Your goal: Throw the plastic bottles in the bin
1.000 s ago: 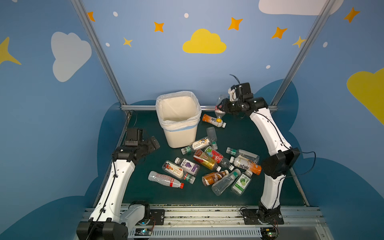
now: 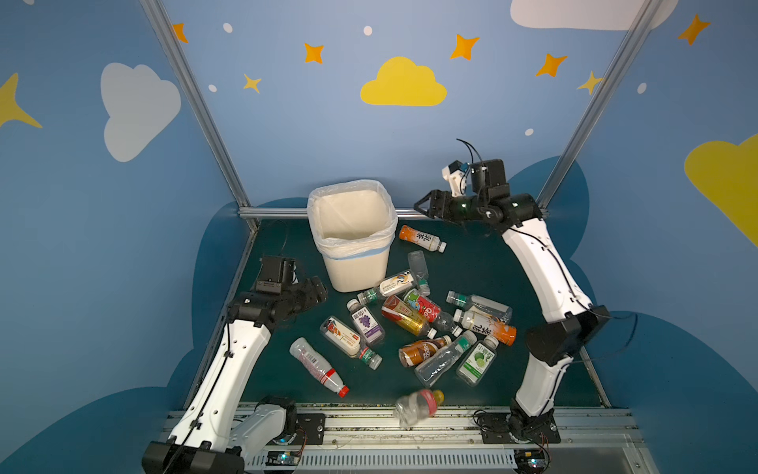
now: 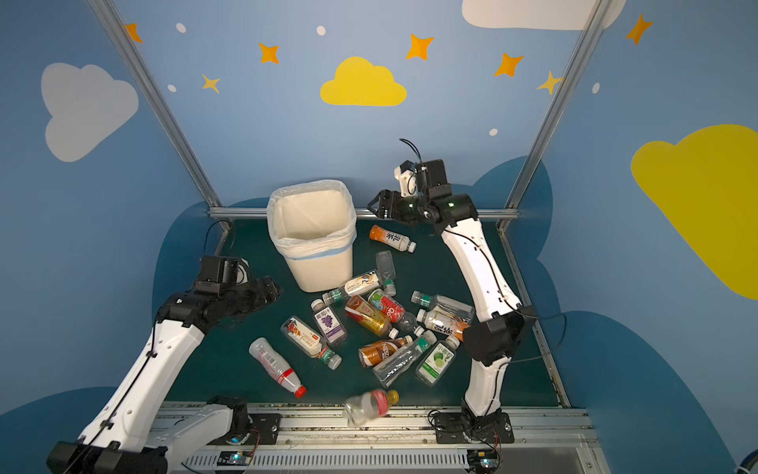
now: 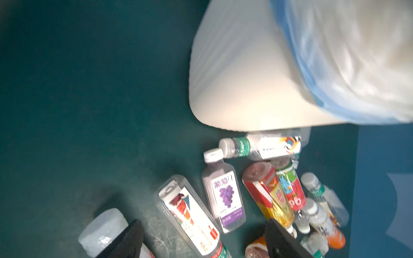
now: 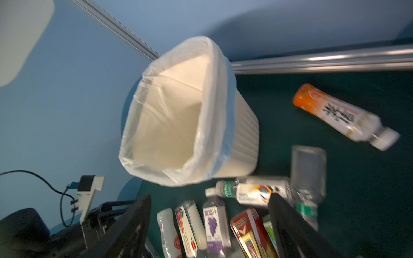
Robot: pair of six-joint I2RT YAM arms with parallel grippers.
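The white bin, lined with a clear bag, stands at the back; the part of its inside that shows looks empty. Right of it in the air, my right gripper is open and empty. My left gripper hangs left of the bin, its fingers apart with nothing between them. A blurred clear bottle with a yellow cap is at the front rail. On the floor lie a red-capped bottle, a grape-label bottle, a red-and-white-label bottle and an orange-ended bottle.
More bottles crowd the floor right of centre, among them a green-label bottle and a clear green-capped bottle. Another bottle lies against the bin's front. Bare floor shows at the left and far right.
The yellow-capped bottle left my right gripper, passed over the pile and is now at the front rail. The red-capped and grape bottles turned; the left arm shifted slightly.
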